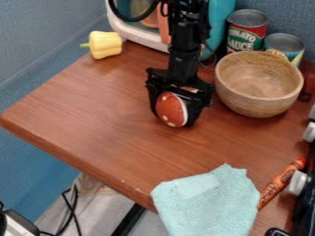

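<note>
My black gripper [179,92] is low over the middle of the wooden table, around a red-orange rounded object with white spots [171,110], which sits just left of the wooden bowl [256,85]. The gripper's fingers cover the object's upper part; whether they are closed on it or merely around it is hard to tell.
A yellow pepper-like object [105,43] lies at the back left. Cans [246,32] stand behind the bowl. A light blue cloth [204,203], an orange stick [281,184] and bottles occupy the front right. The table's left half [80,111] is otherwise clear.
</note>
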